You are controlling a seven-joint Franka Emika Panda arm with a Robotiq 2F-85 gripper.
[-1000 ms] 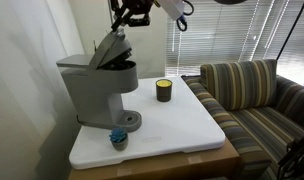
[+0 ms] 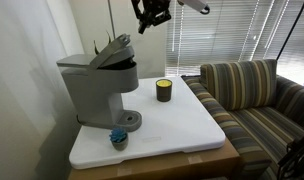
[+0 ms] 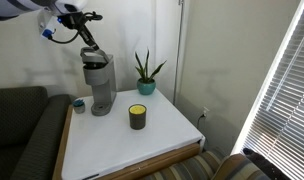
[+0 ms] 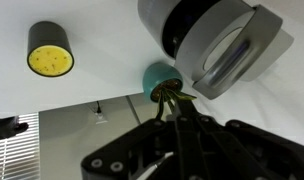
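A grey pod coffee maker (image 2: 92, 92) stands on the white table with its lid (image 2: 114, 50) tilted up. In exterior view 1, my gripper (image 2: 145, 25) hangs above and to the right of that lid, apart from it. Exterior view 2 has the gripper (image 3: 96, 17) above the machine (image 3: 99, 82) near the wall. From the wrist, the raised lid (image 4: 237, 55) shows at the upper right, and the gripper appears shut with nothing visible between its fingers. A dark cup with a yellow top (image 2: 164, 90) stands right of the machine.
A small cup with blue contents (image 2: 119, 140) sits at the table's near left. Behind the table, a plant in a teal pot (image 3: 146, 86) stands close to the machine. A striped armchair (image 2: 240, 85) adjoins the right side. Much of the white tabletop (image 2: 177, 130) is clear.
My gripper has moved away from the coffee maker's lid, beside which it was earlier. The lid remains tilted up, and the cups have not moved.
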